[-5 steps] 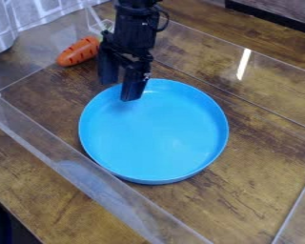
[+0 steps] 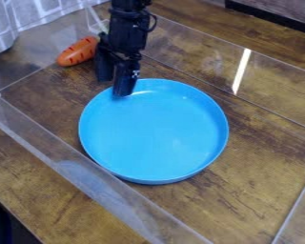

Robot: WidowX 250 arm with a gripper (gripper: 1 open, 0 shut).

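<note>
My black gripper [image 2: 114, 69] is lowered at the top middle, standing open over the far left rim of a large blue plate [image 2: 152, 133]. An orange carrot-like object [image 2: 77, 50] lies to the left of the gripper, apart from it. Whether anything lies directly under the fingers is hard to tell.
The wooden table [image 2: 244, 205] is clear to the right and front. Clear panels cross the lower left and right, and a white cloth or bag [image 2: 18, 24] sits at the top left corner.
The gripper has shifted slightly to the left, toward the orange object. The plate and the orange object have not visibly moved.
</note>
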